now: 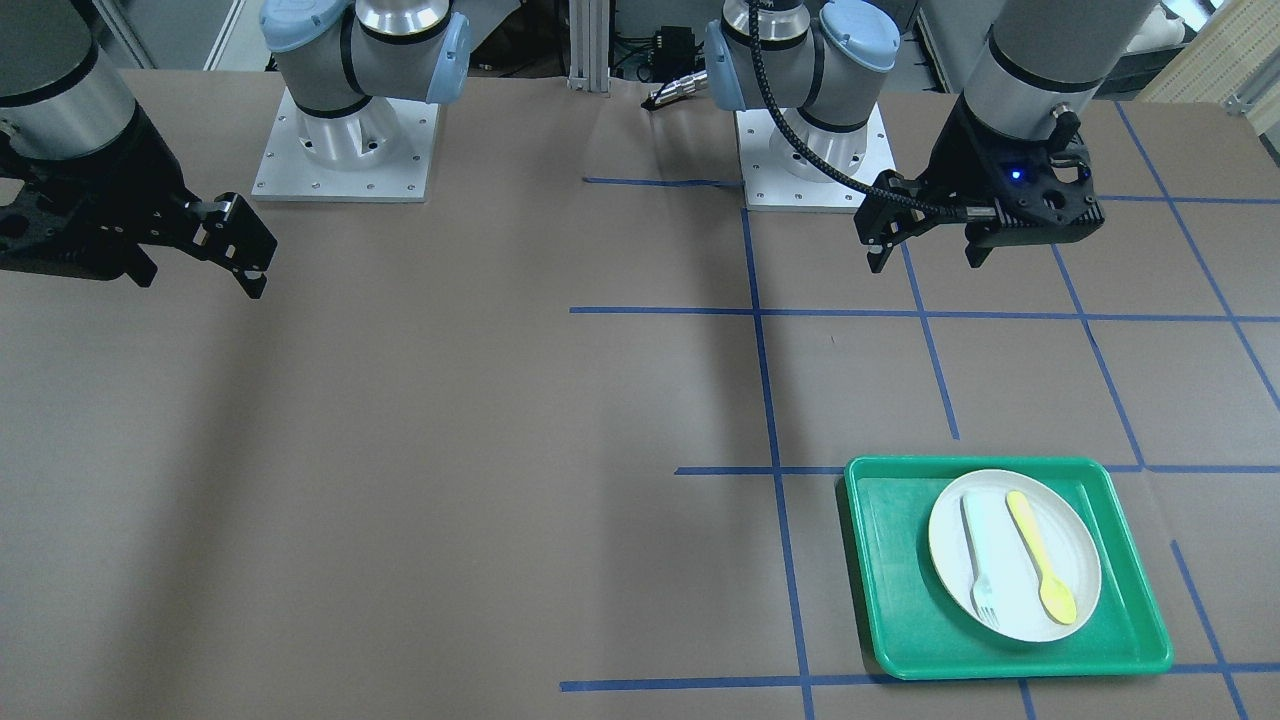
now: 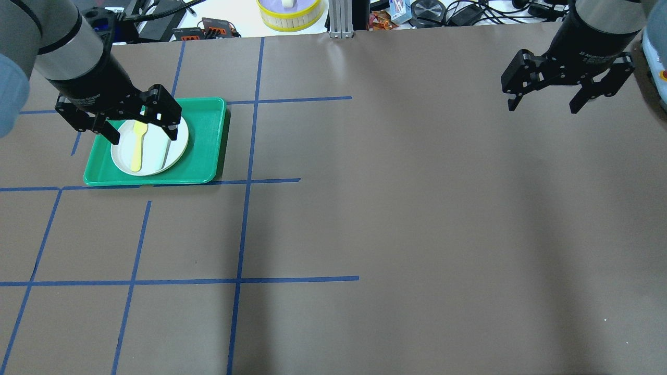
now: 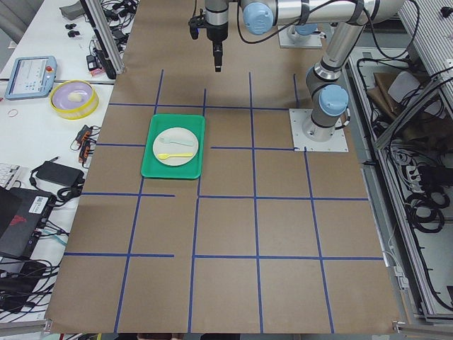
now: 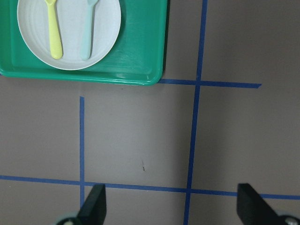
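Note:
A green tray [image 1: 888, 624] holds a white plate [image 1: 1008, 600] with a yellow spoon [image 1: 1056, 594] and a pale blue fork [image 1: 978, 540] lying side by side on it. In the wrist view the plate [image 4: 70, 42] is at the upper left. My gripper [image 1: 924, 257] hangs above the table behind the tray in the front view, its fingers apart and empty; in the wrist view the two fingertips sit at the bottom corners with bare floor between.
Blue tape lines mark the tabletop, which is mostly clear. A second gripper [image 2: 542, 106] hangs over the table at the far side. Cables, devices and a yellow-rimmed container [image 2: 288, 22] lie beyond the table's edge.

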